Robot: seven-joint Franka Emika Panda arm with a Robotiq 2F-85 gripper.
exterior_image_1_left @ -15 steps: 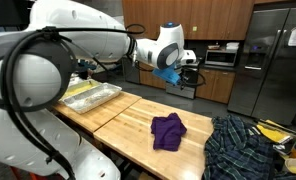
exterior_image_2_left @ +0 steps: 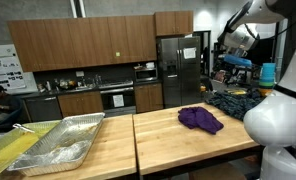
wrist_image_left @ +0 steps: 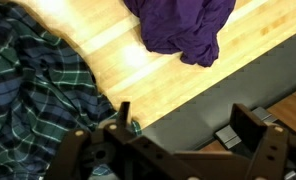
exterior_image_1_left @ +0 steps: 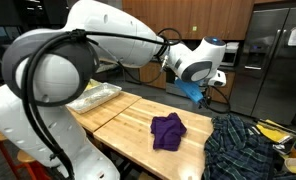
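Observation:
A purple cloth (exterior_image_1_left: 168, 131) lies crumpled on the wooden table (exterior_image_1_left: 128, 130), and the same cloth (wrist_image_left: 183, 25) shows at the top of the wrist view. To its right in exterior view 1 is a dark plaid cloth (exterior_image_1_left: 236, 148), heaped by the table's edge; the plaid cloth (wrist_image_left: 33, 100) fills the left of the wrist view. High above the table, my gripper (exterior_image_1_left: 217, 100) hangs clear of both cloths. Its two fingers stand wide apart in the wrist view, so the gripper is open, with nothing between them.
Foil trays (exterior_image_2_left: 63, 141) stand at the table's other end. Beside the plaid cloth are a yellow item (exterior_image_1_left: 272, 132) and several colourful things at the right edge. Bare tabletop lies between the trays and the purple cloth.
The arm has swung to the right and come lower in exterior view 1, bringing my gripper nearer the plaid cloth's side. Both cloths lie where they were.

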